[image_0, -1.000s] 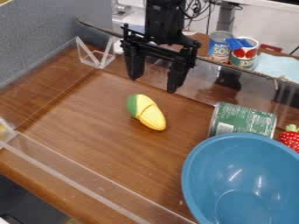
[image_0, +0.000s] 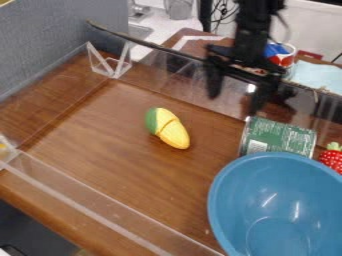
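Observation:
The black gripper (image_0: 235, 84) is motion-blurred at the upper right, above the back edge of the work area, behind the green can; whether it is open or shut is unclear. A yellow toy corn (image_0: 171, 128) with a green husk lies alone on the wooden surface (image_0: 107, 150). A green can (image_0: 277, 137) lies on its side at the right, above a large blue bowl (image_0: 278, 210). A red strawberry toy (image_0: 331, 158) sits at the right edge.
Clear low walls border the work area, with a bracket (image_0: 110, 62) at the back left and a grey panel (image_0: 47, 40) at the left. A red-and-white can (image_0: 278, 55) stands behind, partly hidden. The left and middle surface is clear except for the corn.
Over the last second the gripper has moved right, away from above the corn. The objects stay where they were.

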